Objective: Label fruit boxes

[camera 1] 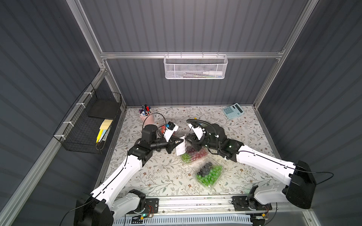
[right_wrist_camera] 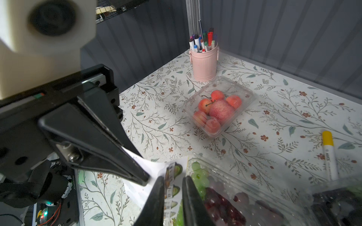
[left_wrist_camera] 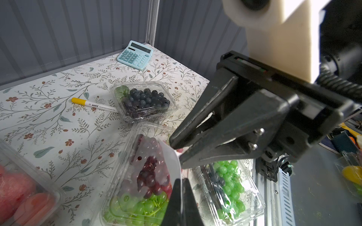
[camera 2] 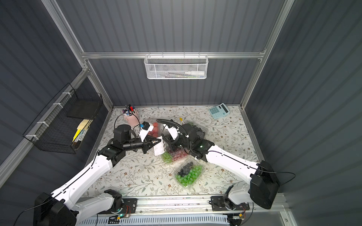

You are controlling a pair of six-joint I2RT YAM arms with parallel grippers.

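My left gripper (camera 1: pixel 181 141) is shut on a white sticker sheet (camera 1: pixel 181 148), which hangs upright above the table. In the right wrist view avocado pictures show on the sheet, near its free edge. My right gripper is at that edge, its fingers part open, with the picture strip showing between them; whether they touch it I cannot tell. Under the sheet is a clear box of red and green grapes (left_wrist_camera: pixel 147 180). A box of green and dark grapes (camera 1: pixel 208 174) lies closer to the front. Behind are a box of dark grapes (left_wrist_camera: pixel 145 101) and a peach box (right_wrist_camera: pixel 218 107).
A yellow-capped marker (left_wrist_camera: pixel 92 104) lies beside the dark grape box. The pink pen cup (right_wrist_camera: pixel 204 64) stands at the back left, the calculator (camera 1: pixel 233 111) at the back right. A black wire basket (camera 1: pixel 88 124) hangs on the left wall. The table's front left is clear.
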